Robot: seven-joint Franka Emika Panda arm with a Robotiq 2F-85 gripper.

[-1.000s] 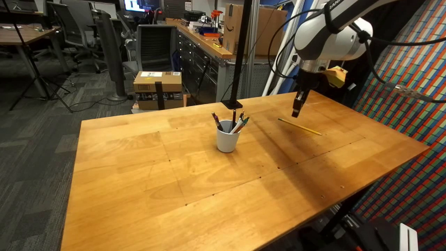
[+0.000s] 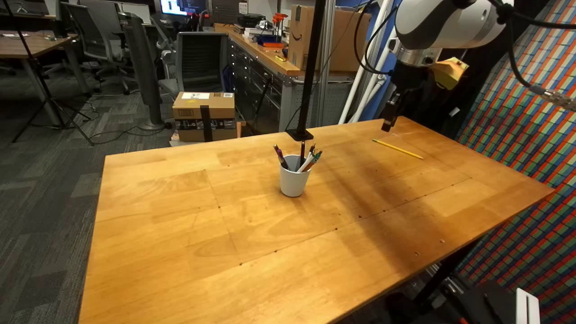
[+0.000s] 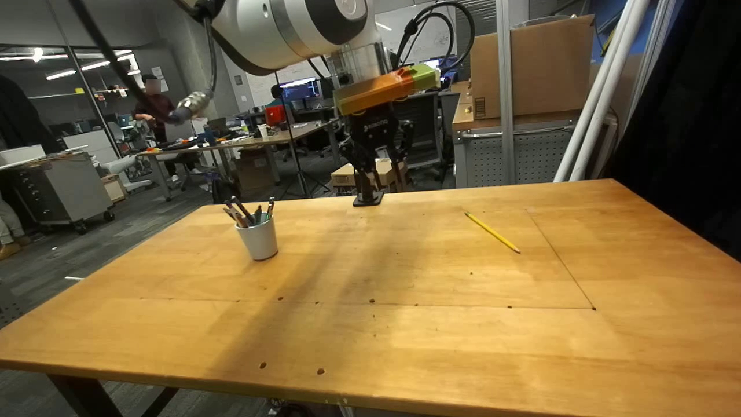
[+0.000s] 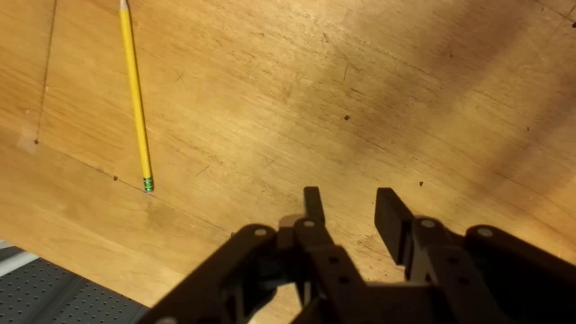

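A yellow pencil (image 2: 398, 149) lies flat on the right part of the wooden table, toward the back. In the wrist view the same pencil (image 4: 137, 102) is at the upper left, its green-banded end nearest the table's edge. My gripper is open above bare wood, with nothing between its fingers and the pencil well to one side. Exterior view 2 puts the gripper (image 3: 382, 186) in the air between the cup and the pencil. The white cup (image 2: 293, 182) stands upright, with several pens and pencils poking out of it.
A black pole foot (image 2: 299, 134) stands at the table's back edge, behind the cup. Most of the wooden tabletop (image 2: 178, 232) is bare. Cardboard boxes are off the table, behind it.
My arm has risen. The pencil lies further back and slightly right of where it was. The cup has stayed in place.
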